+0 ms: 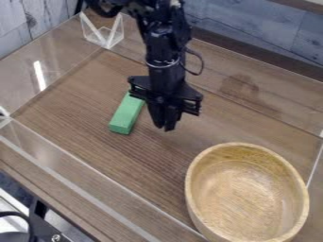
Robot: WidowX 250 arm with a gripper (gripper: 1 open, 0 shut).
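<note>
My black gripper (164, 112) hangs over the middle of the wooden table, just right of a green block (127, 113) that lies lengthwise on the surface. The arm reaches down from the top of the view. Whether the fingers are open or shut is hard to tell.
A tan bowl (246, 221) sits at the front right. A clear plastic item (101, 28) stands at the back left. Black cable lies at the lower left corner. The left and middle front of the table are clear.
</note>
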